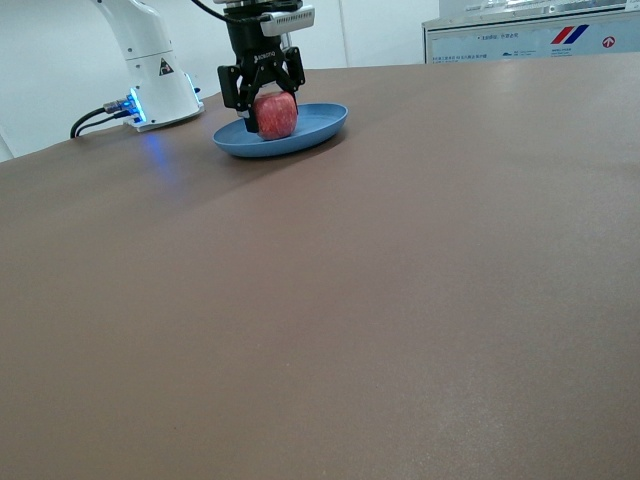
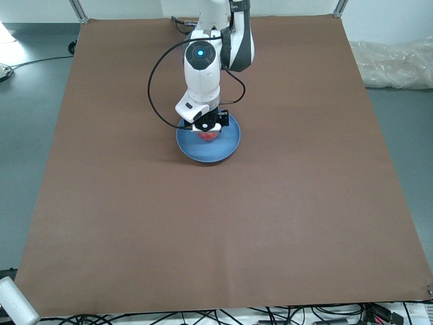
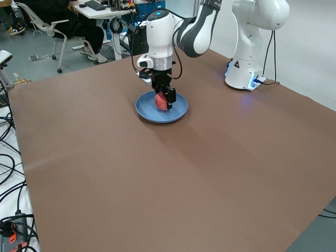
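Note:
A red apple [image 2: 208, 136] [image 1: 276, 117] [image 3: 160, 102] is at the blue plate [image 2: 210, 150] [image 1: 320, 125] [image 3: 149, 112], on or just over it. My black gripper [image 1: 270, 105] [image 3: 165, 100] is directly above the plate with its fingers down around the apple, shut on it as far as the top view shows. In the left view the wrist hides much of the apple and the fingertips.
The brown tabletop [image 2: 223, 230] [image 1: 380, 300] [image 3: 157, 194] is clear around the plate. Cables and equipment run along one table edge. A white arm base [image 1: 160, 90] stands behind the plate.

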